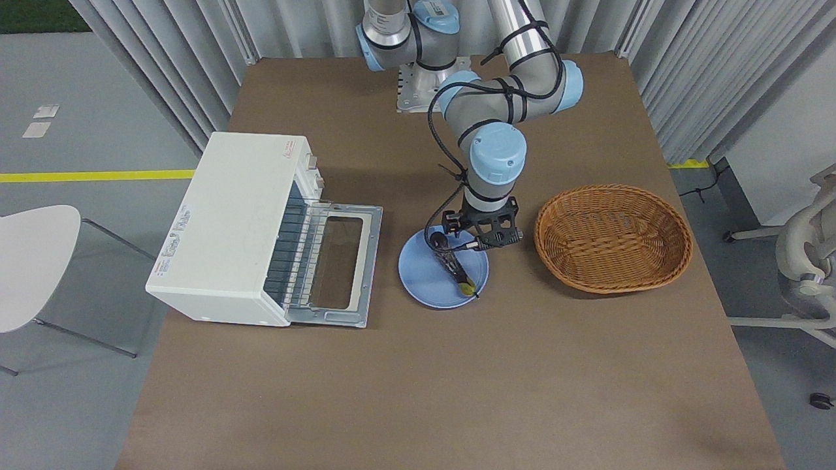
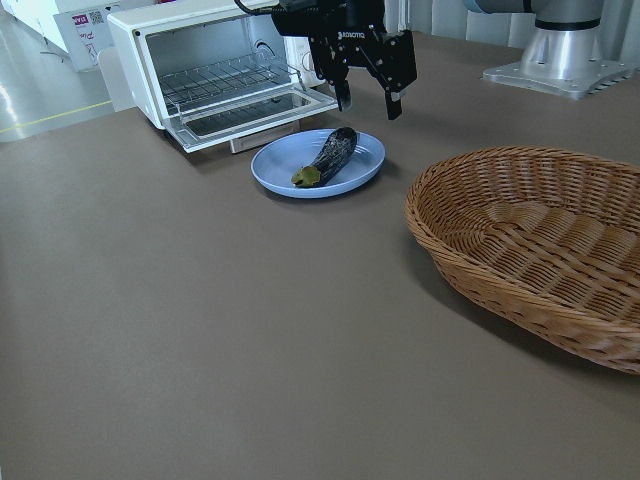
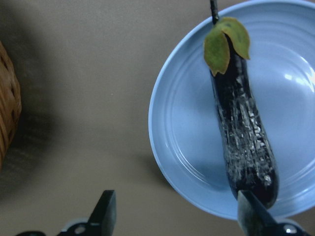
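A dark eggplant (image 3: pixel 243 142) with a green-yellow cap lies on a light blue plate (image 3: pixel 177 123), seen also in the front and left views. My gripper (image 2: pixel 368 98) hovers above the plate's rear part, its two fingers apart and nothing held between them. In the wrist view the fingertips flank the bottom edge, the right one near the eggplant's rounded end.
A white toaster oven (image 1: pixel 215 211) with its door (image 1: pixel 364 266) down stands left of the plate. An empty wicker basket (image 1: pixel 612 243) sits to the right. The table's front (image 1: pixel 447 391) is clear. My arm's base (image 2: pixel 555 50) stands at the back.
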